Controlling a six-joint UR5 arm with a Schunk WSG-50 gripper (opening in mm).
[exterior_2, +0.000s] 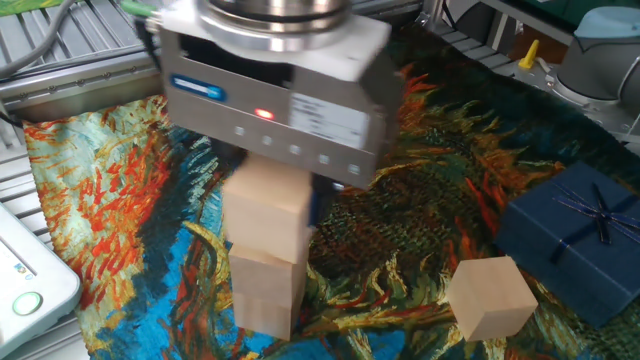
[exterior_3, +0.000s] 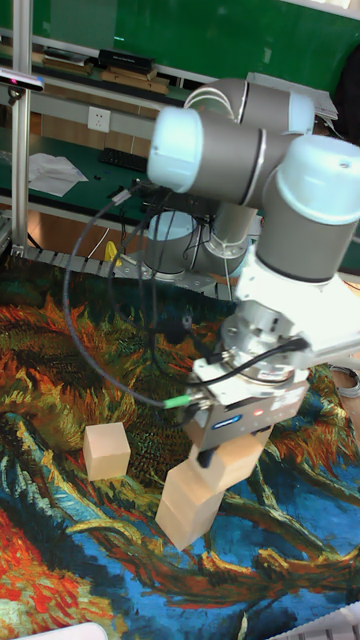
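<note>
A pale wooden cube (exterior_2: 267, 212) is held in my gripper (exterior_2: 277, 190), whose dark fingers are mostly hidden behind it and under the grey gripper body. Directly below, in exterior view 2, stand stacked wooden blocks (exterior_2: 265, 295); the held cube overlaps their top, and I cannot tell whether it touches them. From the other side, exterior view 3 has the held cube (exterior_3: 231, 459) just behind and above wooden blocks (exterior_3: 190, 510). A separate wooden cube (exterior_2: 491, 299) rests on the patterned cloth, well to the right in exterior view 2.
A dark blue gift box (exterior_2: 575, 240) with a ribbon lies beyond the lone cube. At the left edge sits a white device (exterior_2: 30, 285) with a green-lit button. Patterned cloth (exterior_2: 95, 190) left of the stack is clear.
</note>
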